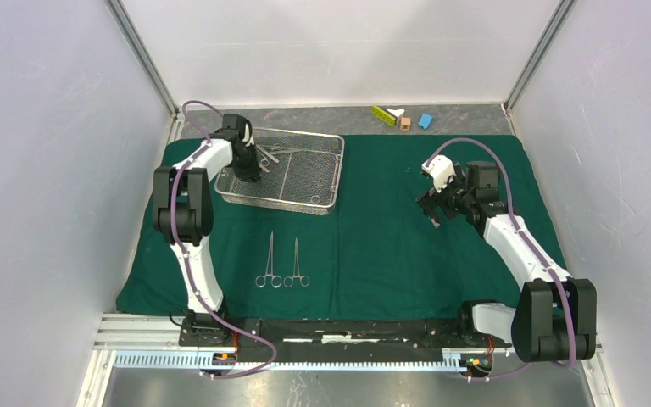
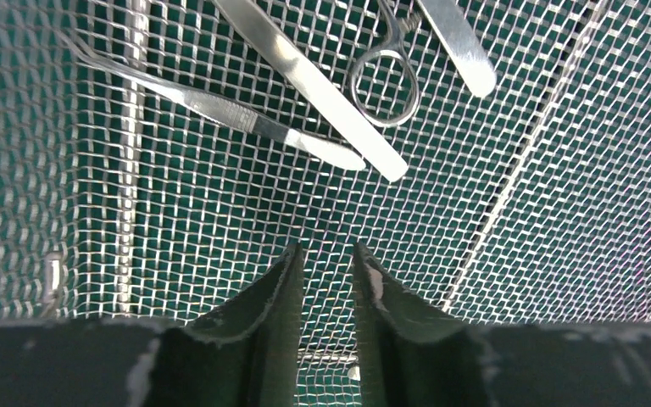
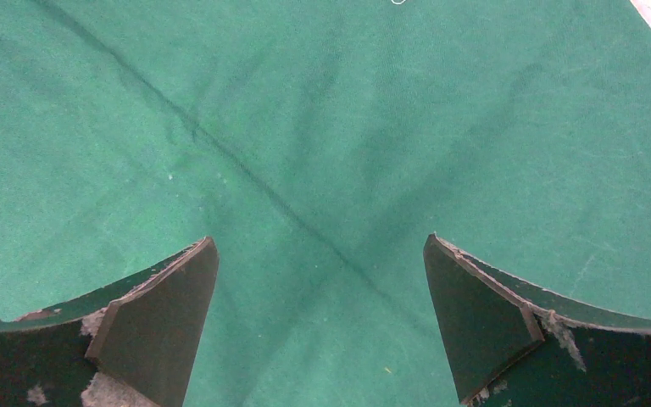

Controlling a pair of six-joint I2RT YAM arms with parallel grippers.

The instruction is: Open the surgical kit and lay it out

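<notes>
In the top view, the wire mesh basket (image 1: 281, 202) holds several metal instruments at its back left. My left gripper (image 1: 253, 176) is over its left part. Seen by the left wrist camera, tweezers (image 2: 220, 110), a flat metal strip (image 2: 322, 93), a ring handle (image 2: 408, 89) and a second flat end (image 2: 466, 51) lie on the mesh, beyond the fingertips. The left gripper is partly open, only mesh showing in its narrow gap. Two scissor-like clamps (image 1: 271, 267) lie side by side on the cloth. My right gripper stands wide open over bare cloth.
Green cloth (image 1: 390, 254) covers the table, bare through the middle and right. Along the back strip sit a green-yellow box (image 1: 384, 115), an orange block (image 1: 405, 124) and a blue block (image 1: 425, 120). Walls bound both sides.
</notes>
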